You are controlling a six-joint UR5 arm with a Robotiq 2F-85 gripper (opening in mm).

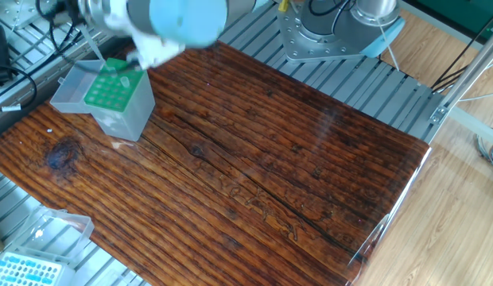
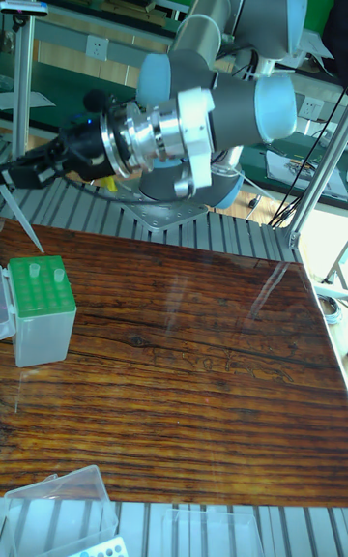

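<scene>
A clear box with a green perforated top stands at the left of the wooden board, its lid hinged open. Two pale tips stick up from the green top in the other exterior view. At the left edge there, my black gripper is above and behind the box, its fingers partly cut off by the frame. From it hangs a slanted translucent pipette tip, its point above the board behind the box and apart from it. In exterior view 2 the arm is blurred.
An open clear case with a blue-and-white rack sits off the board's front left corner. The wooden board is bare across its middle and right. The arm's base stands behind it.
</scene>
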